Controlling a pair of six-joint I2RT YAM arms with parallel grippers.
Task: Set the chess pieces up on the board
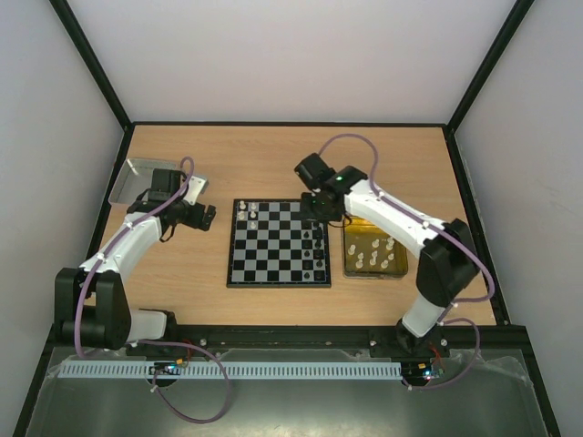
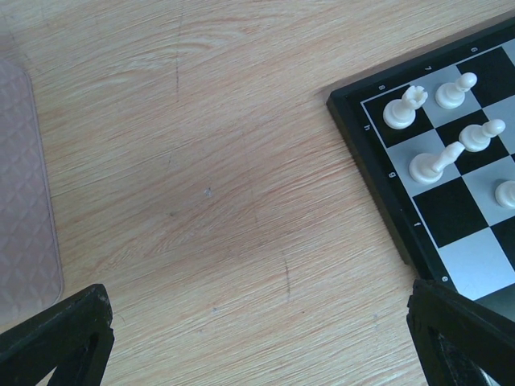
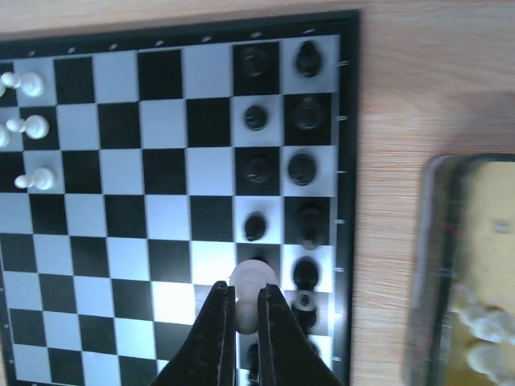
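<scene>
My right gripper is shut on a white chess piece [image 3: 253, 275], held above the right side of the chessboard [image 1: 264, 259], over the columns of black pieces. Those black pieces [image 3: 302, 169] fill two columns along the board's right edge. At the opposite edge stand several white pieces, among them a rook [image 2: 404, 108], a piece with a slanted tip [image 2: 434, 163] and pawns [image 2: 455, 91]. My left gripper hangs over bare table left of the board, its fingers wide apart and empty.
A gold-lined tray [image 1: 374, 274] with several more white pieces lies right of the board. A clear tray [image 1: 127, 178] stands at the back left, partly behind the left arm. Bare wood lies behind the board and between it and the left gripper.
</scene>
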